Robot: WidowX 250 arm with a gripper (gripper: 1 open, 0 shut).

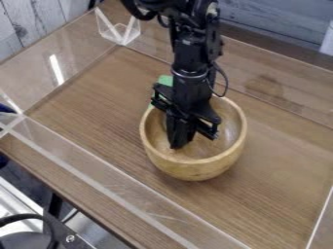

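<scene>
A light wooden bowl [196,167] stands in the middle of the table. The black robot arm comes down from the top, and its gripper [180,134] reaches into the left part of the bowl, shut, with nothing visible between its fingers, though the tips are partly hard to make out. A small green object [164,82] lies behind the bowl, partly hidden by the arm.
The wooden table [92,126] has clear room left and right of the bowl. A clear plastic piece [120,29] is at the back left. Black cables [39,224] lie at the lower left corner, off the tabletop.
</scene>
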